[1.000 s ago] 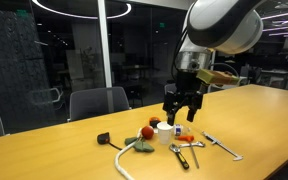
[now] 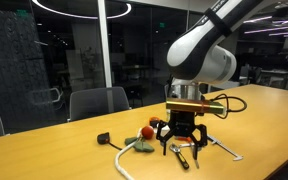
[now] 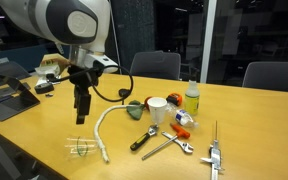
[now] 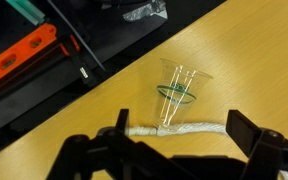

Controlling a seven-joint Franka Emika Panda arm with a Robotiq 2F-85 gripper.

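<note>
My gripper is open, its two black fingers wide apart and nothing between them. Ahead of them in the wrist view lies a see-through, cup-like thing with white lines and a green ring; its exact form is hard to tell. Exterior view 2 shows the same thing on the table's near left, below and apart from the gripper. Across the wrist view, just past the fingertips, runs a white rope. In exterior view 1 the gripper hides the white mug.
Right of the rope stand a white mug and a yellow-green bottle. A black-handled tool, a wrench and a caliper lie nearby. Dark equipment with an orange bar borders the table.
In exterior view 1 my gripper has come lower and somewhat left, larger in view, and now covers the white mug. The tabletop objects that show appear unmoved.
</note>
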